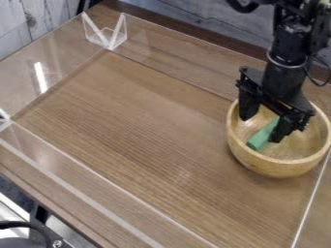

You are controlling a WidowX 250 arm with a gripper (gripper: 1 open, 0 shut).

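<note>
A wooden bowl [269, 165] sits at the right of the table. A green object [264, 137] lies in it, partly hidden. My black gripper [272, 108] hangs over the bowl's back half, its fingers spread open on either side, with nothing seen held between them.
The wooden table [116, 145] is clear across the middle and left. A white wire-like holder [106, 31] stands at the back left. A dark cable lies at the front left corner.
</note>
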